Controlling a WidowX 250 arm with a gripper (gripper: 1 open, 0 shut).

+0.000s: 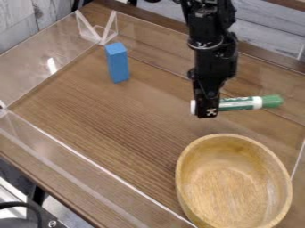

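Note:
My black gripper (205, 105) hangs from the top centre of the camera view, shut on a white and green cylinder (244, 103), a marker-like object lying level across its fingertips, green end to the right. Below it, at the bottom right, stands an empty cream oval bowl (234, 183).
A blue box (117, 61) stands upright at the upper left, near a clear plastic item (96, 24). The middle and lower left of the wooden table (102, 134) are clear. Transparent edging runs along the table's left side.

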